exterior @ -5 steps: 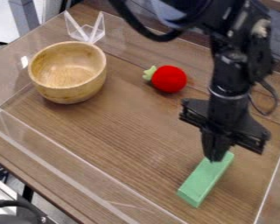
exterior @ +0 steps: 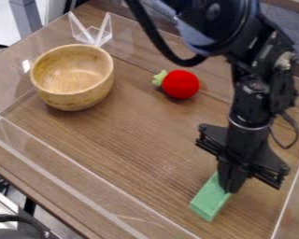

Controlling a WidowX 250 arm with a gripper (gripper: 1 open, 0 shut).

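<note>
The black gripper (exterior: 239,175) is low at the right side of the table, its tip over the upper part of a green rectangular block (exterior: 209,201) lying on the wood. Its fingers look closed; whether they touch the block cannot be told, and the block's upper end is hidden behind them.
A wooden bowl (exterior: 71,77) sits at the upper left. A red tomato-like object (exterior: 181,84) with a green top lies at the upper middle. The wooden table (exterior: 108,163) is clear in the middle and lower left.
The gripper has come down over the green block, now covering its upper end. The bowl and red object have not moved.
</note>
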